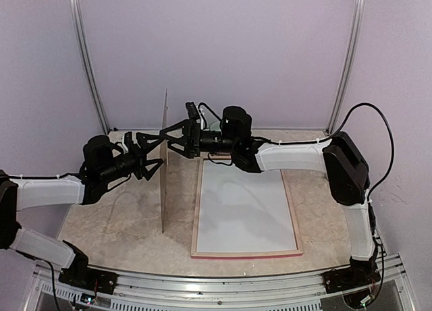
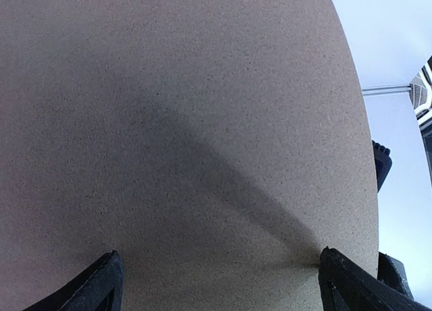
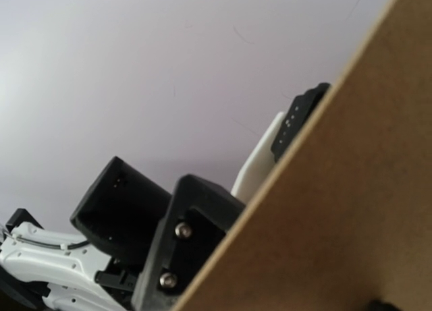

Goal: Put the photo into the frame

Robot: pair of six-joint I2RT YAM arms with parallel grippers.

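A thin brown board [image 1: 163, 189] stands nearly edge-on to the top camera, between my two grippers. Its grey-brown face [image 2: 202, 135] fills most of the left wrist view, and its edge slants across the right wrist view with the brown face [image 3: 351, 189] on the right. My left gripper is open, its fingertips at or very near that face. From the other side my open right gripper [image 1: 167, 139] reaches to the board; contact is unclear. The wooden frame [image 1: 294, 220] lies flat on the table around a white sheet [image 1: 246, 210]; whether that sheet is the photo I cannot tell.
Behind the right gripper, a glass dish [image 1: 215, 125] is mostly hidden. The right forearm [image 1: 290, 156] crosses above the frame's far end. Bare marble-patterned tabletop [image 1: 121, 223] lies at the left front, and walls enclose the back and sides.
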